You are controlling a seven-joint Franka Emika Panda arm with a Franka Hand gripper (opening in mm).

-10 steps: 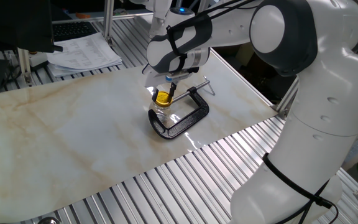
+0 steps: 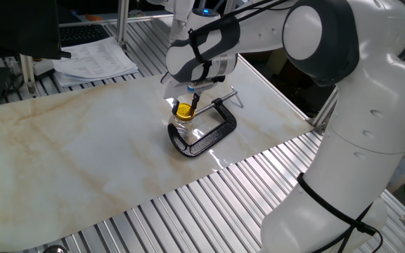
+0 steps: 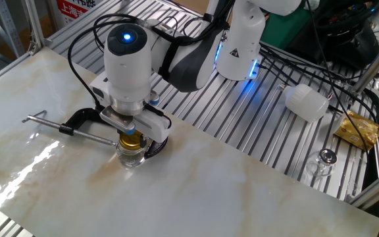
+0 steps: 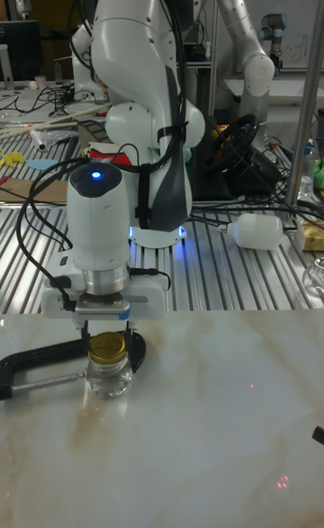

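Observation:
A clear glass jar with a gold-yellow lid stands upright on the marbled board. A black C-clamp lies flat around it, and the clamp's screw reaches to the jar's side. My gripper points down over the jar, its dark fingers on either side of the lid. Whether they press on the lid or stand slightly apart from it cannot be made out. In exterior view 2 the gripper body hides part of the lid.
Most of the marbled board is bare. Beyond its edge, on the slatted metal table, are a white rounded object, a small glass jar and a gold packet. Papers lie behind the board.

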